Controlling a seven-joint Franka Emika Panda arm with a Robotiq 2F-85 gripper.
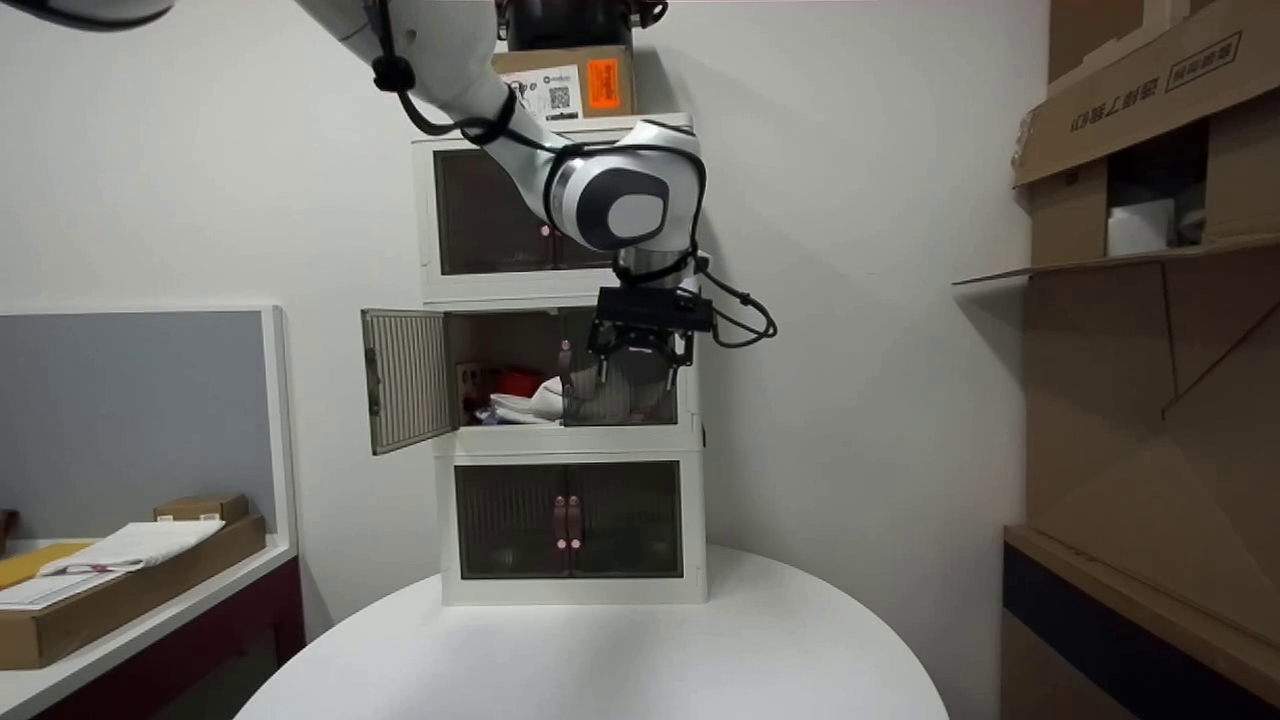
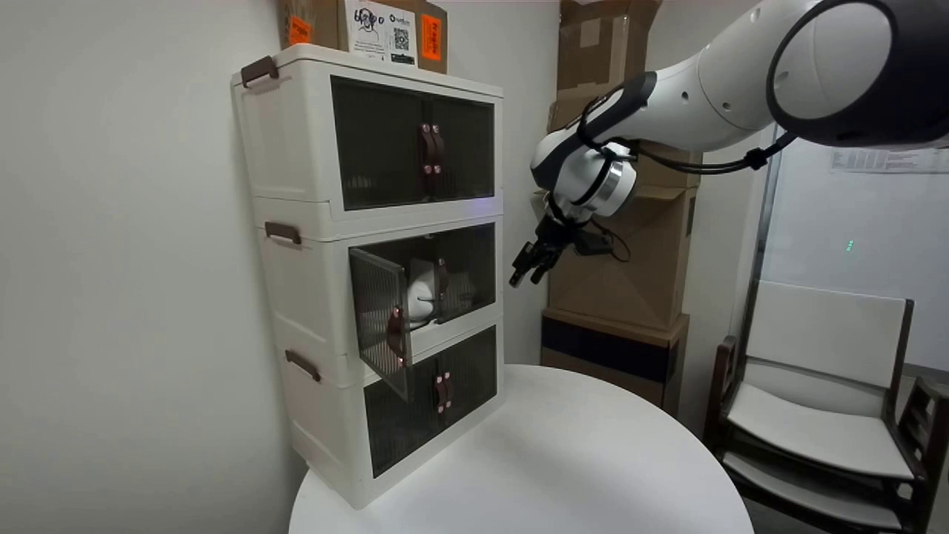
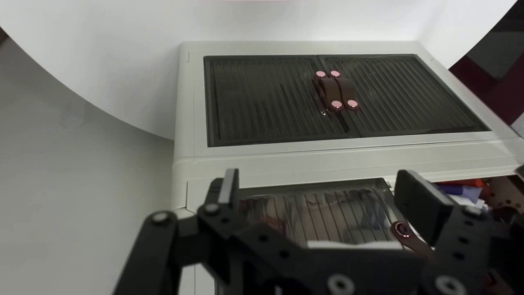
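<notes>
A white cabinet (image 1: 573, 444) of three stacked units stands on a round table. Its middle unit's left door (image 1: 410, 377) is swung outward, while the right door (image 1: 642, 402) is closed. Inside the opening sit a white item (image 1: 528, 404) and a red item (image 1: 518, 382). My gripper (image 1: 637, 374) hangs in front of the closed right door, apart from the cabinet front in exterior view 2 (image 2: 526, 277). Its fingers are open with nothing between them. In the wrist view the right door's handle (image 3: 411, 238) shows beside one of my fingers (image 3: 423, 201).
Top and bottom units have closed dark doors (image 2: 427, 405). The round white table (image 1: 576, 660) is bare in front. Cardboard boxes (image 1: 1140, 420) stand at the right, and a chair (image 2: 818, 418) shows in exterior view 2.
</notes>
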